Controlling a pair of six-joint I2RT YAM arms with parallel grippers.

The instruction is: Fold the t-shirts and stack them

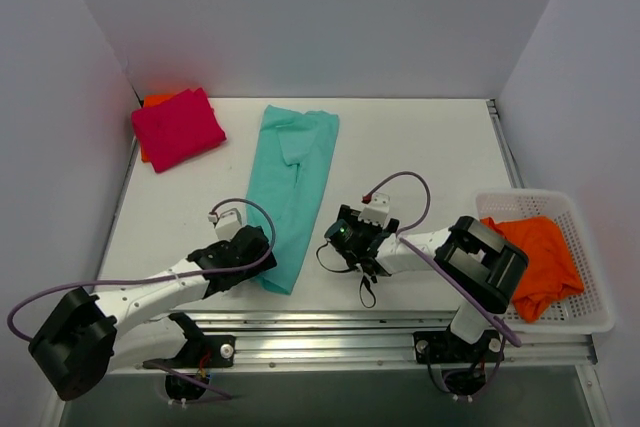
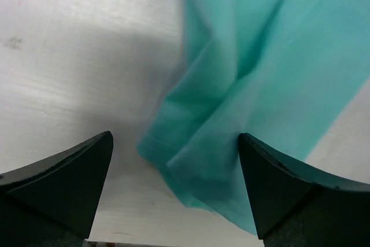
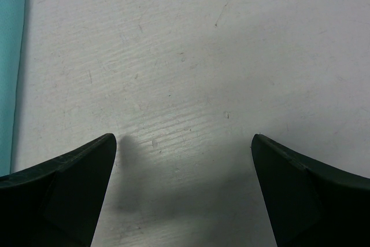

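A teal shirt [image 1: 295,167], folded into a long strip, lies lengthwise on the white table [image 1: 420,147]. My left gripper is open over its near end at the left edge, where the cloth [image 2: 208,166] is bunched between the fingertips in the left wrist view; contact cannot be told. My right gripper stands open over bare table just right of the shirt, whose edge [image 3: 8,67] shows at the left of the right wrist view. Folded red [image 1: 178,127] and orange [image 1: 158,99] shirts lie stacked at the back left.
A white basket [image 1: 590,317] with orange cloth [image 1: 540,267] sits at the right front. Walls close in the back and both sides. The table's back right and left middle are clear.
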